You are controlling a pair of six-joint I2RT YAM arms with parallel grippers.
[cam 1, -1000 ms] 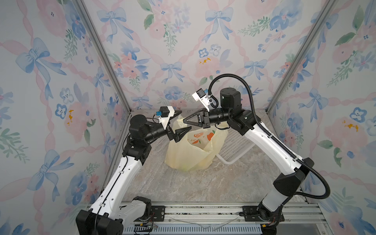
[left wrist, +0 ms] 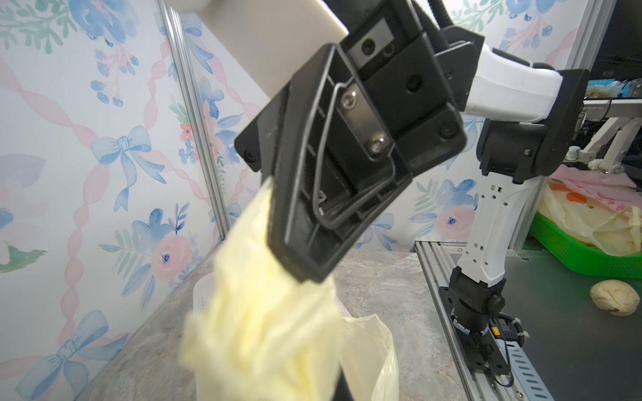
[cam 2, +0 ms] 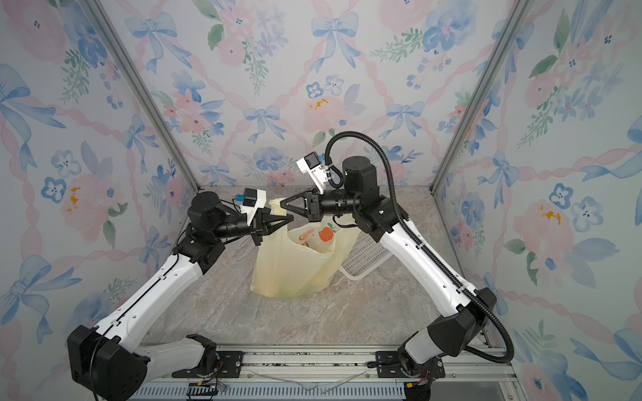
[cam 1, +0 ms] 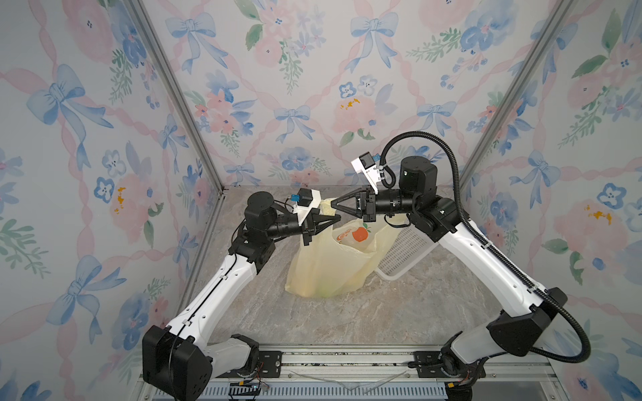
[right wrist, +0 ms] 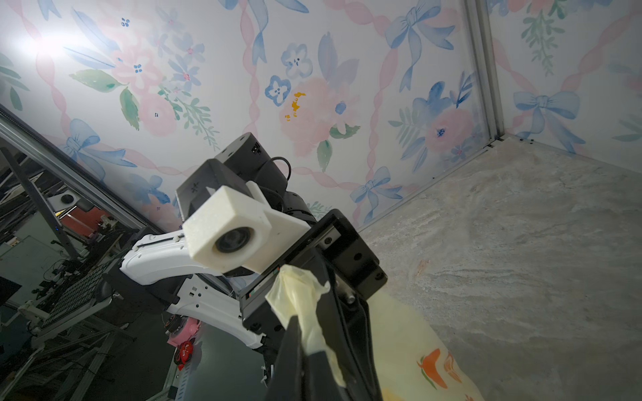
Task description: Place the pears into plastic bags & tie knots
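Observation:
A pale yellow plastic bag [cam 1: 321, 264] stands on the table with its mouth partly open. A printed orange fruit shows at its opening; no pear is visible. My left gripper [cam 1: 337, 218] is shut at the bag's upper left edge, and bunched bag film [left wrist: 267, 334] rises around its fingers in the left wrist view. Just above it, my right gripper [cam 1: 333, 204] is shut, its fingertips close to a raised tuft of film. In the right wrist view the tuft [right wrist: 297, 290] sticks out from between the dark fingertips, which pinch it.
A white perforated basket [cam 1: 411, 250] sits behind and right of the bag. A green basket [left wrist: 585, 250] with bags and a round pale fruit [left wrist: 614, 297] lie outside the front rail. The table's front and left are clear.
My left gripper has come right and straightened. The bag's near side has risen slightly and its opening looks narrower.

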